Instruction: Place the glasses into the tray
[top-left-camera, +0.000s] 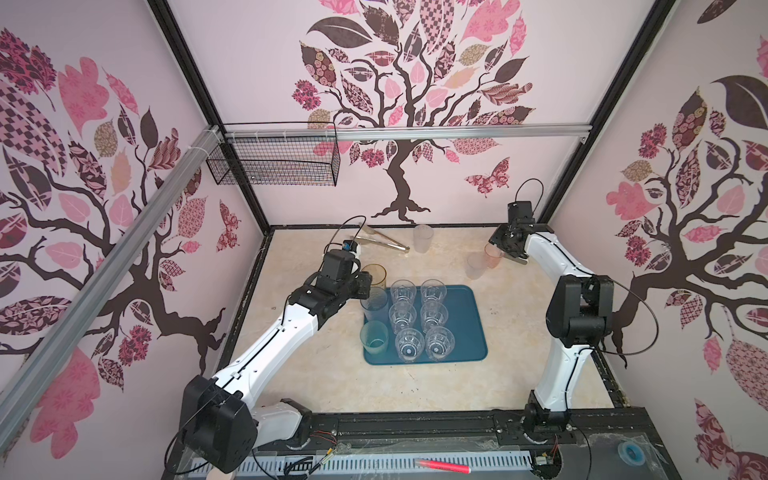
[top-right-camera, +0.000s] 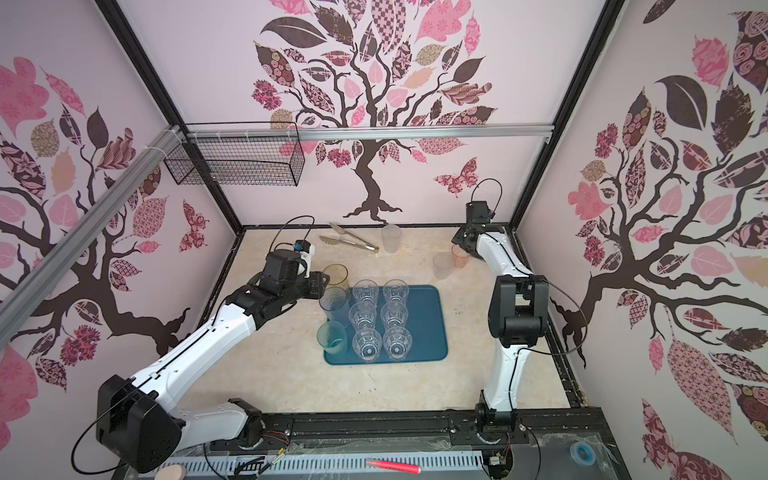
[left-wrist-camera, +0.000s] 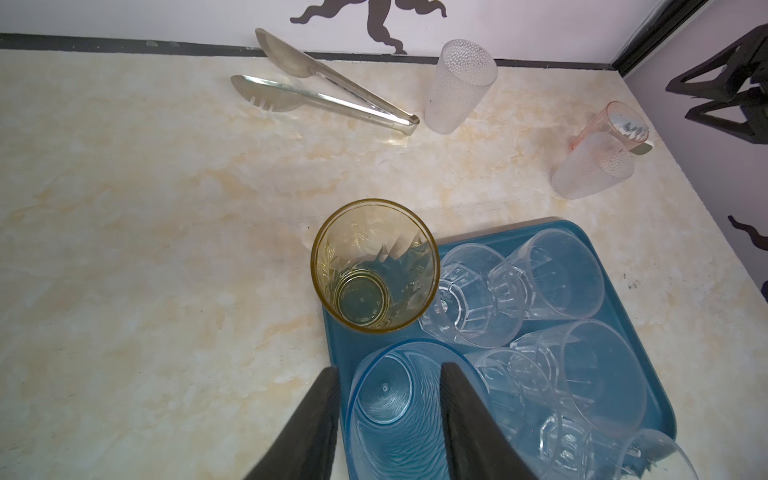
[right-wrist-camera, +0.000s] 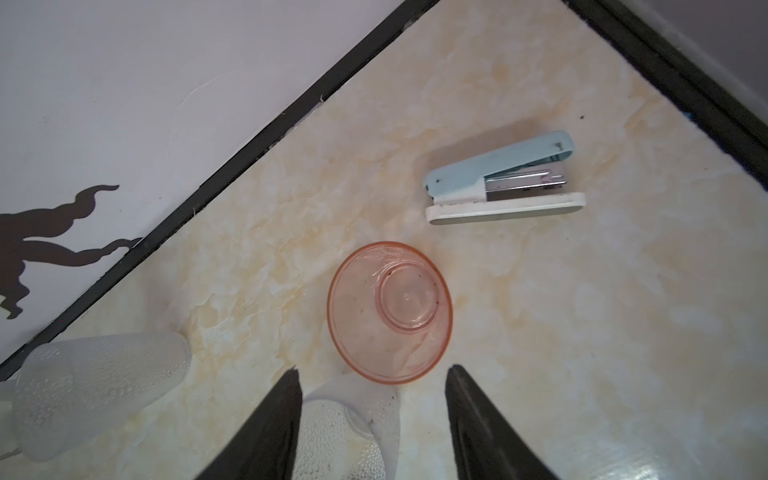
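Note:
A blue tray (top-left-camera: 472, 320) holds several clear glasses, with a blue glass (top-left-camera: 373, 304) and a teal glass (top-left-camera: 373, 337) along its left side. The amber glass (left-wrist-camera: 374, 264) is at the back left corner; whether its base is fully on the tray is unclear. Beside the blue and amber glasses, my left gripper is open, its fingers apart over the blue glass. At the back right stand a pink glass (right-wrist-camera: 389, 312) and a frosted glass (right-wrist-camera: 340, 440). Above these my right gripper hangs open, holding nothing. Another frosted glass (top-left-camera: 422, 237) stands near the back wall.
Metal tongs (left-wrist-camera: 328, 92) lie at the back, left of the frosted glass. A stapler (right-wrist-camera: 504, 180) sits close to the pink glass. Overhead at the back left is a wire basket (top-left-camera: 276, 160). The tray's right strip and the table to its right are clear.

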